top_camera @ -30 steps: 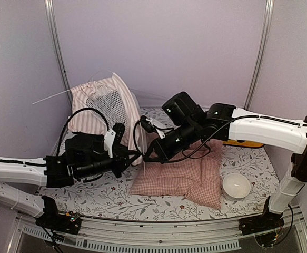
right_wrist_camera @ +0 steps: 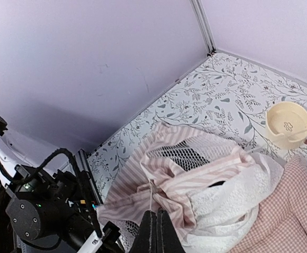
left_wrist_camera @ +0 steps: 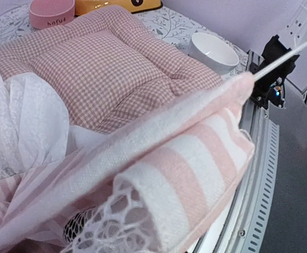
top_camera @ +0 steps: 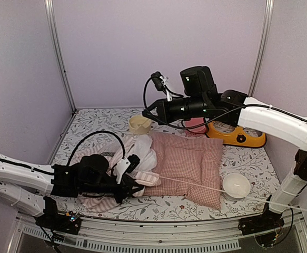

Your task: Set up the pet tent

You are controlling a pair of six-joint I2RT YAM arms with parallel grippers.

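Note:
The tent fabric [top_camera: 142, 153], pink-striped with white lace and mesh, lies collapsed in a heap at the left of the table. My left gripper [top_camera: 134, 185] is low at the front, shut on a striped fabric sleeve [left_wrist_camera: 190, 168]; a thin pole [left_wrist_camera: 279, 60] runs out of it to the right. The fingertips are hidden under cloth in the left wrist view. My right gripper [top_camera: 150, 113] is raised above the back middle, shut, with nothing clear between its fingers.
A checked cushion [top_camera: 190, 168] fills the middle. A white bowl [top_camera: 236, 187] is front right; a cream bowl [top_camera: 138, 125], a pink bowl [top_camera: 194, 123] and a yellow object [top_camera: 237, 138] are at the back. The back left is mostly clear.
The tent fabric, upright before, has fallen into a heap. My left gripper has moved down with it, swinging the pole to horizontal. My right gripper has risen away.

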